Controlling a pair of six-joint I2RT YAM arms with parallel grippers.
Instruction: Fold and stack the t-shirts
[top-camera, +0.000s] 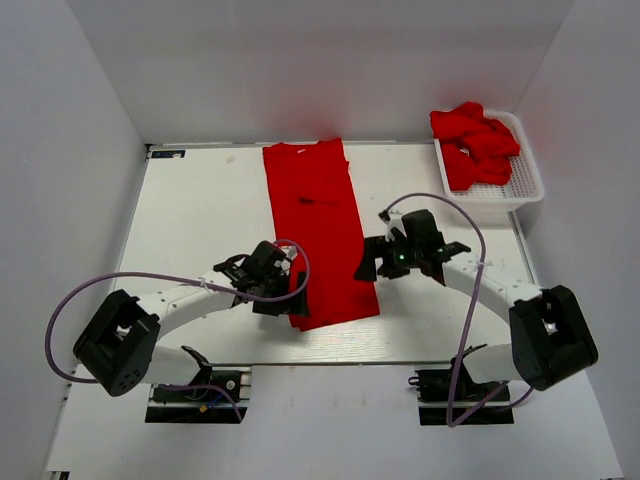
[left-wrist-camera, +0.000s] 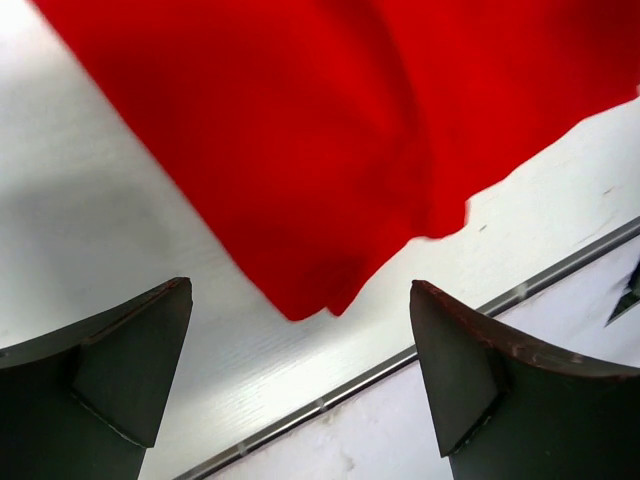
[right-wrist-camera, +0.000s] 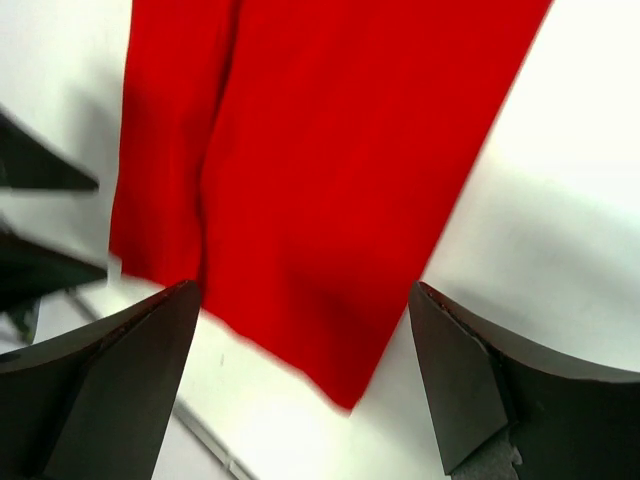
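Note:
A red t shirt (top-camera: 318, 230) lies in a long narrow strip down the middle of the table, its hem towards the front edge. My left gripper (top-camera: 290, 305) is above the front left corner of the strip. In the left wrist view that corner of the t shirt (left-wrist-camera: 300, 230) shows between and beyond the parted fingers, with nothing gripped. Over the strip's right side near the front, my right gripper (top-camera: 370, 262) also stands open. The right wrist view has the other lower corner of the t shirt (right-wrist-camera: 320, 330) between its spread fingers, not held.
A white basket (top-camera: 525, 185) with crumpled red cloth (top-camera: 475, 145) stands at the back right. Bare table (top-camera: 195, 200) lies on both sides of the strip. The table's front edge runs close below the hem.

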